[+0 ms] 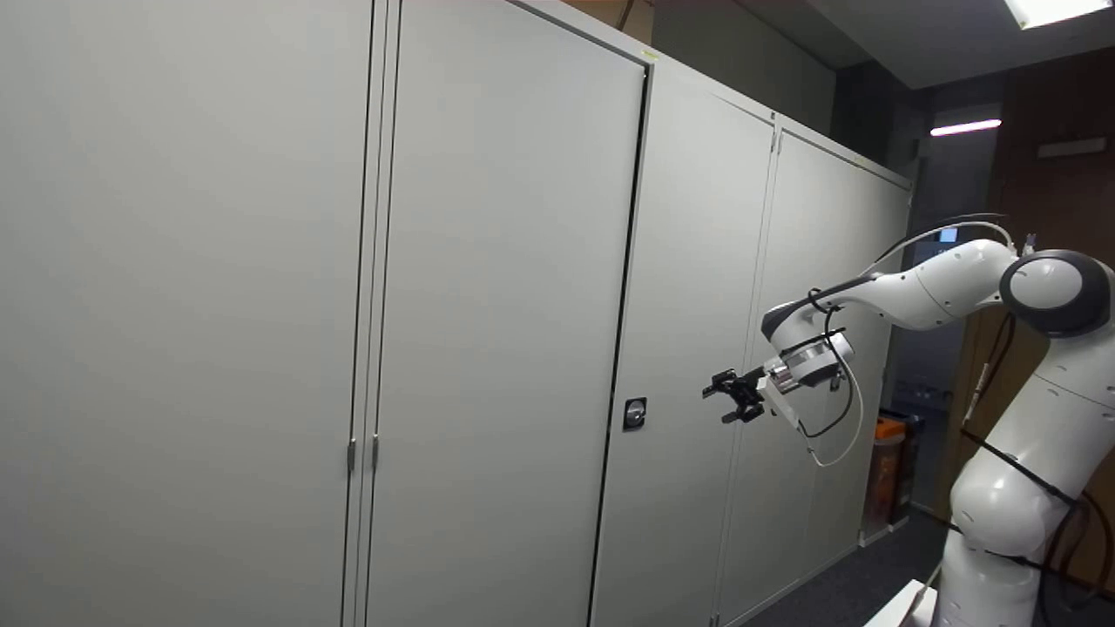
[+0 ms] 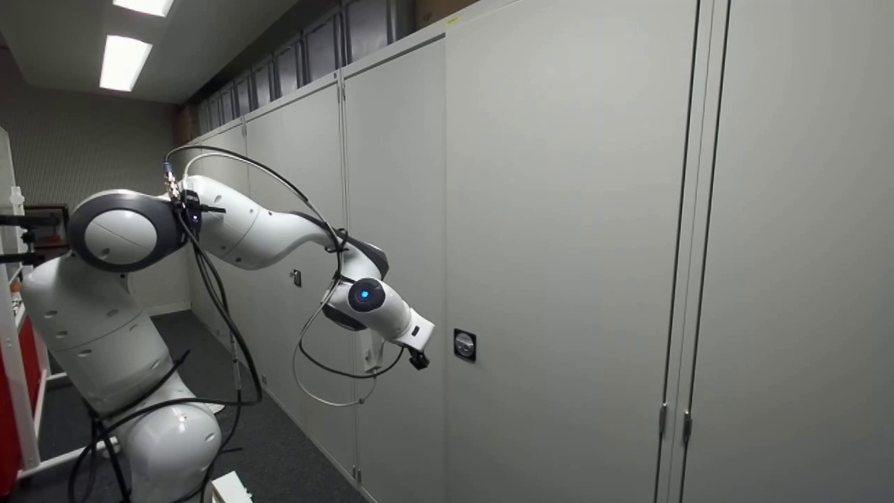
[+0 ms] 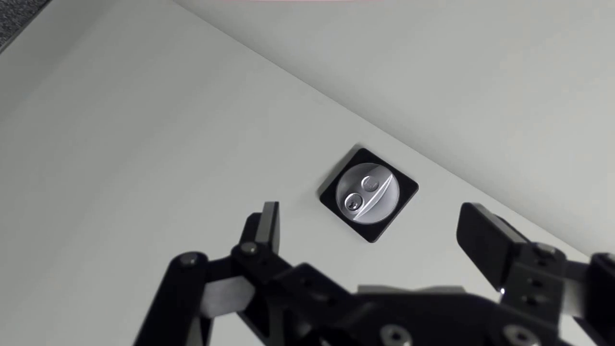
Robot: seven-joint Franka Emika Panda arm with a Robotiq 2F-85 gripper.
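Observation:
A round silver lock knob (image 3: 377, 199) with a keyhole and a raised ridge sits in a square black plate on the grey cabinet door (image 3: 173, 138). In exterior view 1 the same knob (image 1: 635, 414) is left of my gripper (image 1: 721, 401), which stands open and clear of it. Through the wrist view, my gripper has its two fingers spread wide, the knob showing beyond and between them with nothing held. From exterior view 2, the knob (image 2: 465, 344) appears just right of the gripper; its fingers are mostly hidden there by the wrist.
Tall grey cabinets (image 1: 502, 313) with closed doors fill the wall. Further along hangs another lock (image 2: 297, 277). Loose cables (image 1: 859, 418) dangle below the wrist. An orange-topped bin (image 1: 888, 428) stands at the far end. Air around the gripper is free.

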